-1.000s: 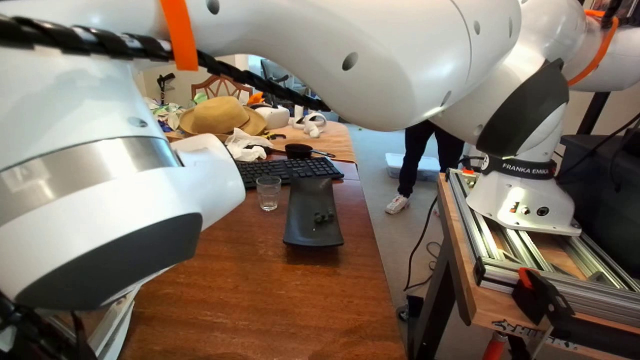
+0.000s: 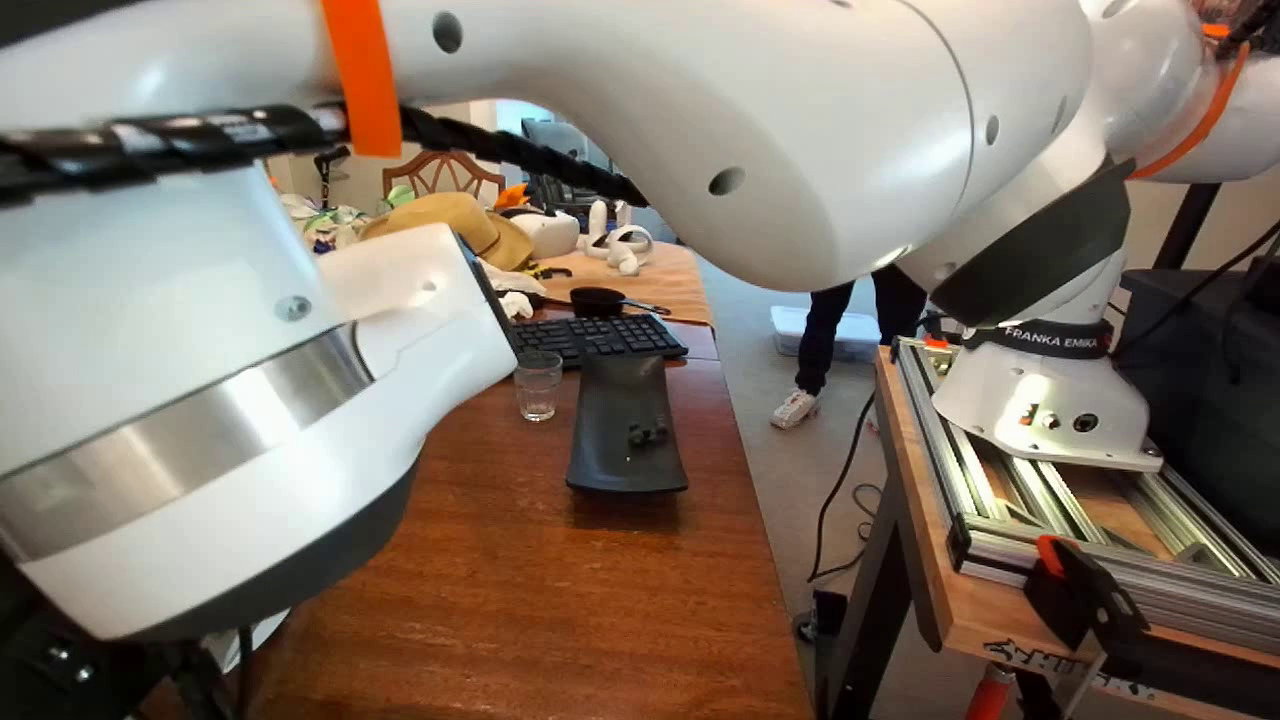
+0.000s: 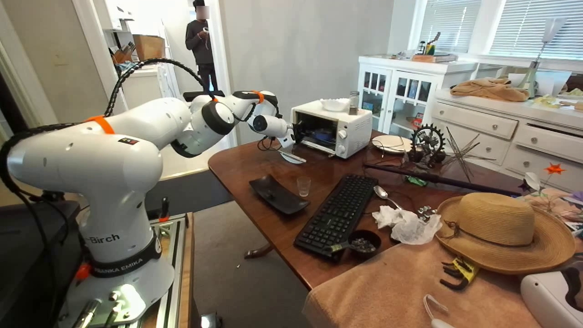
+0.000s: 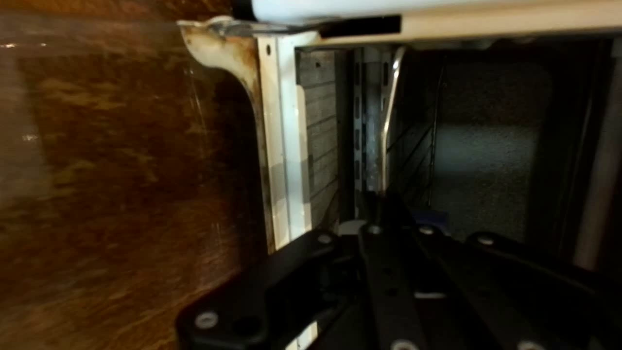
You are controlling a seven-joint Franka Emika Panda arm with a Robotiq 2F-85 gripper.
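Observation:
In exterior view 2 a white toaster oven [image 3: 358, 135] stands at the back of the table with its front open, my arm's end before its left side. The wrist view looks into the dark oven interior [image 4: 490, 140], where a thin metal rod [image 4: 387, 125], apparently the rack's front edge, runs down to my fingertips. My gripper is nearly closed and seems shut on this rod; the contact is dark and blurred. Table wood shows through the lowered glass door [image 4: 128, 146] on the left. Exterior view 1 leaves the fingers out of sight.
A black tray [image 2: 618, 462] holding small dark pieces lies near the table edge, beside a clear glass [image 2: 537, 390]. Behind them is a black keyboard [image 3: 341, 213]. A white bowl [image 3: 334, 104] and a jar [image 3: 353, 104] stand on top of the oven.
The wrist has tilted and moved up and right in exterior view 1, hiding more of the keyboard. The forearm has sunk slightly. Tray and glass have stayed put.

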